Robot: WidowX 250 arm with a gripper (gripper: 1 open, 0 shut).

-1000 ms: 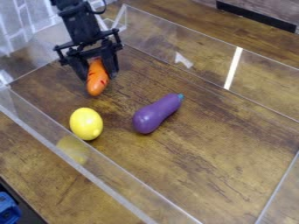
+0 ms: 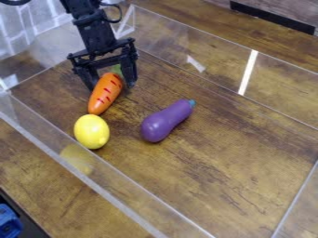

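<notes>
My black gripper (image 2: 104, 65) is open over an orange toy carrot (image 2: 107, 91), with its fingers around the green-topped end at the upper left of the camera view. The carrot lies on the wooden floor of a clear-walled box. A purple eggplant (image 2: 166, 121) lies to its right and lower, and a yellow lemon-like piece (image 2: 91, 132) lies below it.
Clear walls (image 2: 250, 67) edge the wooden work area. The right and lower right of the floor are free. A blue object (image 2: 6, 223) shows at the bottom left corner, outside the box.
My gripper has since shifted right, and the carrot now sits a little lower, more slanted in the view.
</notes>
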